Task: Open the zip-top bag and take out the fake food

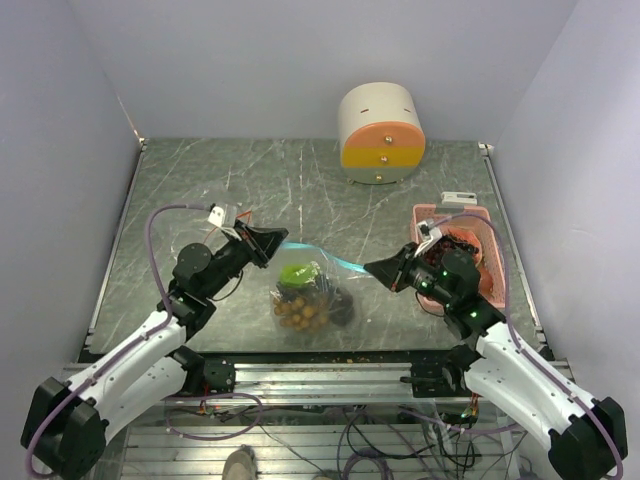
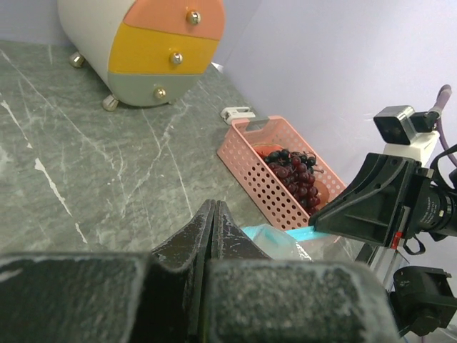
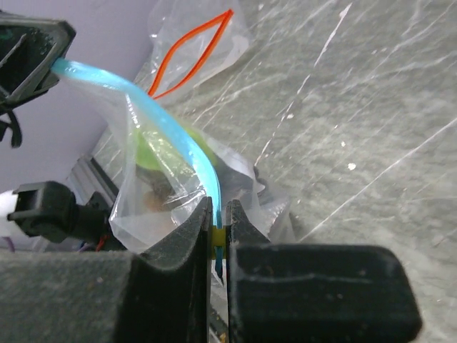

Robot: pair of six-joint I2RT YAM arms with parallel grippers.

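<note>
A clear zip top bag with a blue top strip hangs between my two grippers. Inside it show a green piece, several brown round pieces and dark ones. My left gripper is shut on one end of the blue strip, though its own fingertips hide the grip in the left wrist view. At the other end, my right gripper is shut on the strip's yellow slider. The strip spans the gap in a shallow curve.
A pink basket with dark grapes stands at the right, behind my right arm. A rounded drawer cabinet sits at the back. Another clear bag with an orange strip lies at the left. The table's middle back is clear.
</note>
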